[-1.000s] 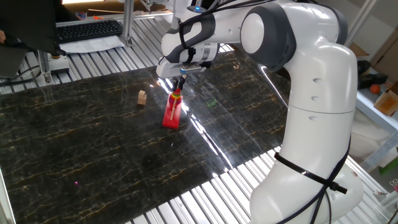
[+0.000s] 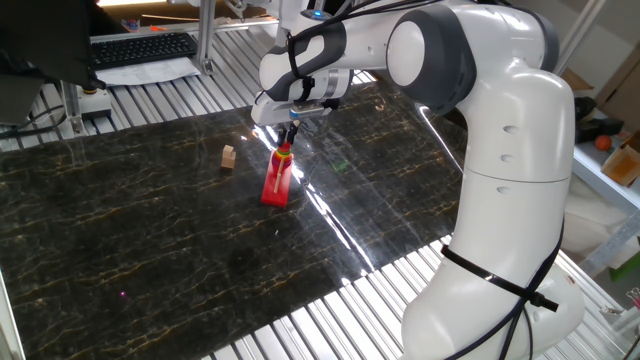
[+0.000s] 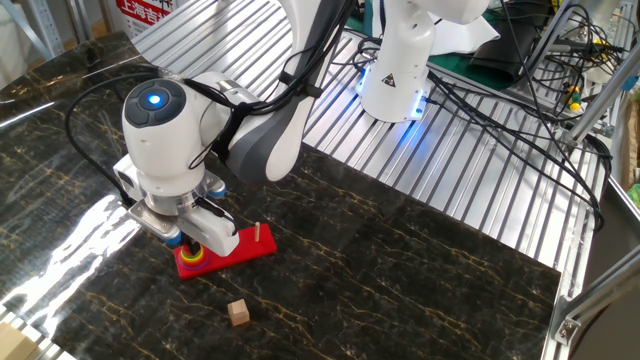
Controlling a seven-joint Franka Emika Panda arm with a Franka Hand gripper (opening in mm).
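Note:
A red board (image 2: 272, 194) lies flat on the dark marbled tabletop, with a bare wooden peg (image 3: 257, 232) standing towards one end. At its other end sit coloured rings (image 3: 192, 257), yellow and red among them. Directly over these rings my gripper (image 2: 288, 140) points down, its dark fingertips at or just above them. In exterior view 2 the hand hides most of the fingers. Whether the fingers are open or shut, or touching a ring, cannot be made out.
Small pale wooden blocks (image 2: 228, 158) stand beside the board, apart from it. Much of the marbled tabletop (image 2: 130, 240) is clear. Beyond its edge, a keyboard (image 2: 143, 48) rests on the slatted metal surface. Cables (image 3: 520, 150) run across the slats at the right of exterior view 2.
My arm, the board, the rings and the wooden blocks show no visible movement. Only the dark shape at the upper left edge of exterior view 1 has shifted slightly.

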